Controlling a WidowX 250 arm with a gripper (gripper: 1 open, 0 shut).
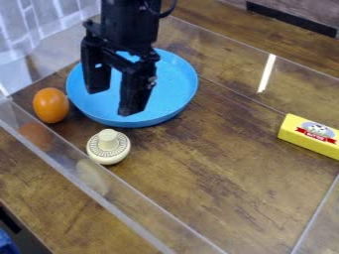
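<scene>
My black gripper (114, 81) hangs open over the left part of a blue plate (173, 83), with nothing visible between its fingers. An orange ball-shaped object (51, 105) sits just left of the plate. A white knob-like object (109, 148) with a ridged base stands below the plate, under and a little in front of the gripper.
A yellow box (308, 134) with a printed label lies at the right. The wooden surface (225, 179) is clear in the middle and lower right. A clear tray edge runs along the left and lower side.
</scene>
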